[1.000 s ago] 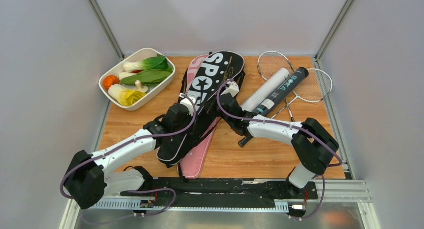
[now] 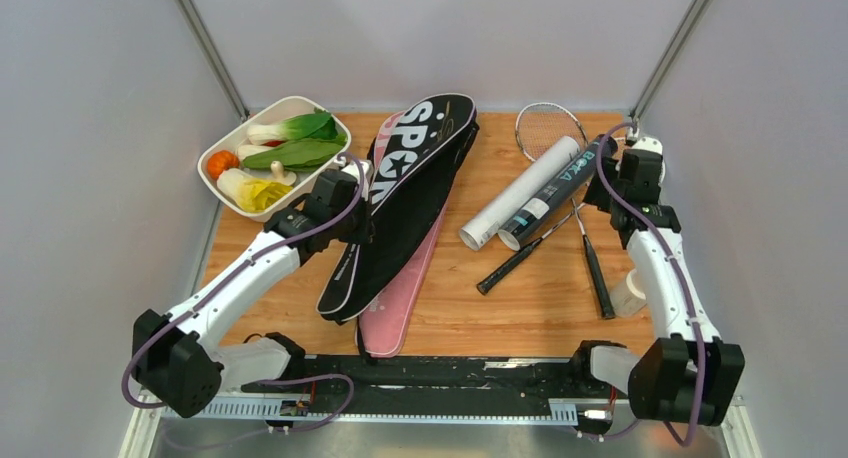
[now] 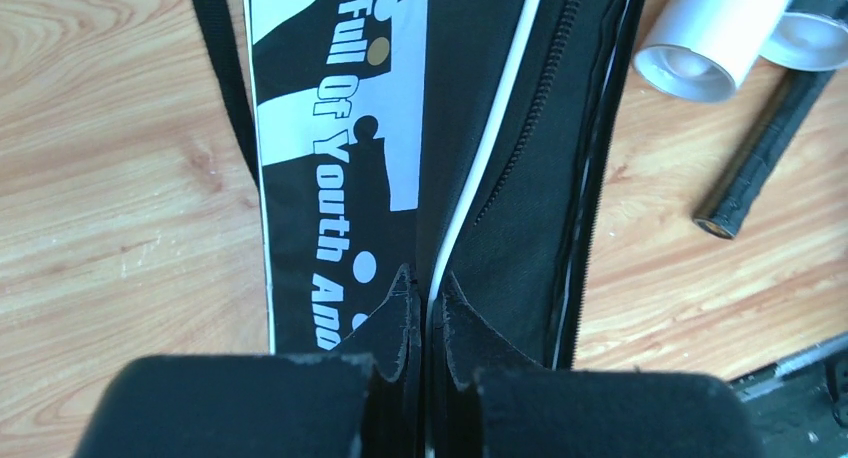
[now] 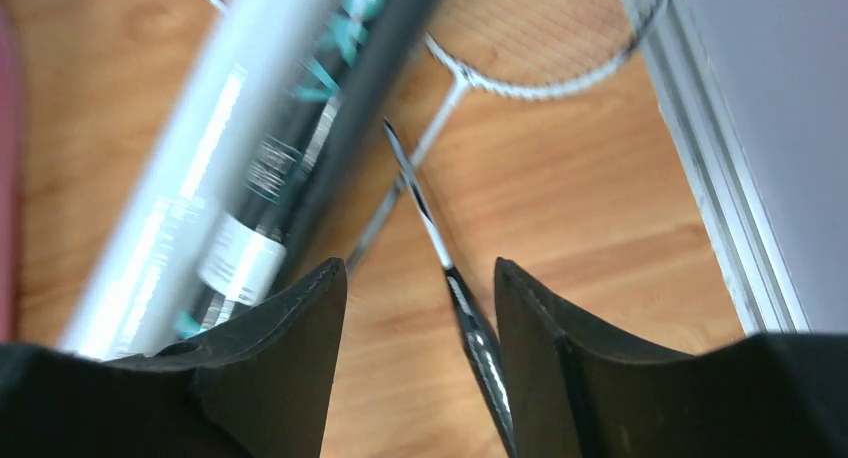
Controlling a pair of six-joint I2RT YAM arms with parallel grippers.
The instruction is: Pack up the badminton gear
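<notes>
A black racket bag (image 2: 405,208) lies diagonally over a pink bag (image 2: 400,318). My left gripper is shut on the black bag's zipped edge with white piping. My right gripper is open above the rackets at the right, nothing between its fingers. Two shuttlecock tubes, one white (image 2: 515,194) and one dark (image 2: 550,200), lie side by side. Beside and partly under them are a racket (image 2: 510,265) and a second racket (image 2: 595,273), their shafts crossing; the right wrist view is blurred.
A white tub of vegetables (image 2: 230,146) stands back left. A small cream cylinder (image 2: 628,296) is at the front right, partly behind the right arm. Bare wood shows at front left and front centre. Walls bound the sides and back.
My right gripper has left the bag and moved right over the tubes and rackets. My left gripper has shifted slightly left, and the bag's back end has shifted with it.
</notes>
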